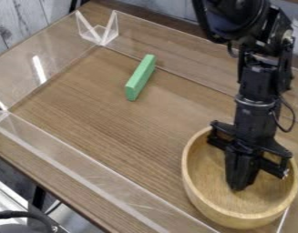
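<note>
My black gripper [242,168] reaches down into a wooden bowl [206,187] at the lower right of the table. It is shut, with its tips low inside the bowl. Nothing shows between the fingers, though the tips are partly hard to make out against the dark body.
A green block [140,77] lies on the wooden table [102,127] toward the back middle. Clear plastic pieces stand along the left edge and at the back left corner. The middle and left of the table are free.
</note>
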